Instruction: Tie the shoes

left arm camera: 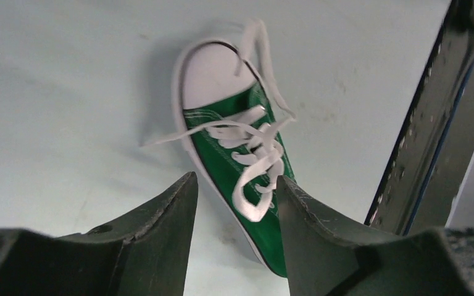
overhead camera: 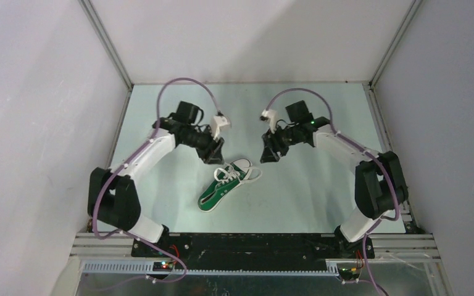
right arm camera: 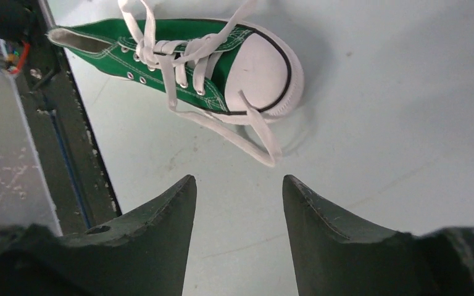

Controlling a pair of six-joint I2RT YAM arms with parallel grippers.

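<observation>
A green canvas sneaker (overhead camera: pixel 213 194) with white toe and sole lies diagonally on the table, toe toward the back. Its white laces (left arm camera: pixel 252 185) form loose crossings and loops on the upper, one long strand (right arm camera: pixel 234 137) draping beside the toe onto the table. My left gripper (overhead camera: pixel 212 157) stands open just above and left of the laces, nothing between its fingers. My right gripper (overhead camera: pixel 270 154) is open over the table to the right of the toe, also empty.
The pale table (overhead camera: pixel 302 197) is otherwise clear. Walls and metal rails enclose it on the sides and back; a black strip (overhead camera: pixel 253 246) runs along the front edge.
</observation>
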